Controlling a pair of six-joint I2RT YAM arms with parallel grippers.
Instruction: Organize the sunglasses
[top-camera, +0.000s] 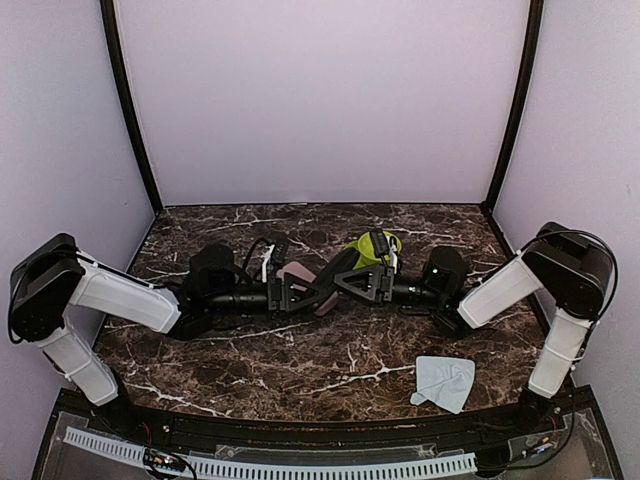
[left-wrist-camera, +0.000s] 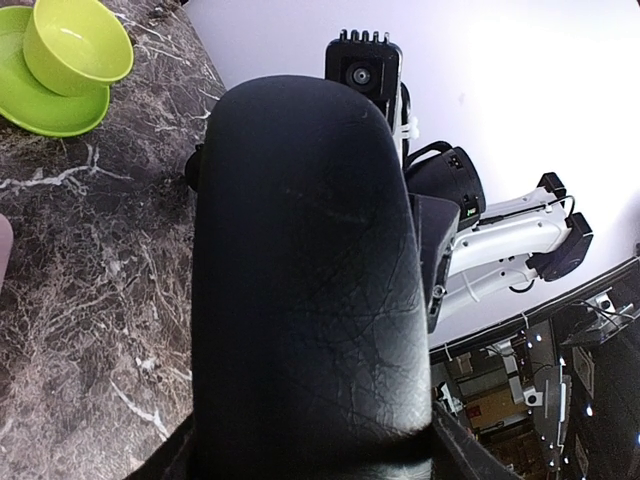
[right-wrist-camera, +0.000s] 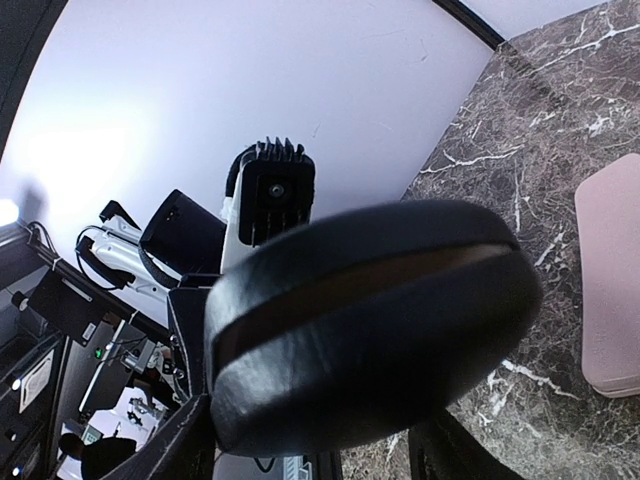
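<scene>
A black, leather-like case (top-camera: 338, 265) is held in the air, tilted, between my two grippers over the middle of the table. My left gripper (top-camera: 312, 292) is shut on its near end, and in the left wrist view the case (left-wrist-camera: 310, 270) covers most of the fingers. At the other end stands my right gripper (top-camera: 345, 280), with its fingers (right-wrist-camera: 180, 445) spread apart close to the case. The right wrist view shows a brown strip along the seam of the case (right-wrist-camera: 400, 340). Behind it lies a pale pink case (top-camera: 296, 270), partly hidden. No sunglasses are visible.
A lime-green cup (left-wrist-camera: 80, 40) on a green saucer (left-wrist-camera: 60, 115) stands behind the right gripper. A light cloth (top-camera: 444, 383) lies at the front right. The front middle of the marbled table (top-camera: 320, 375) is clear.
</scene>
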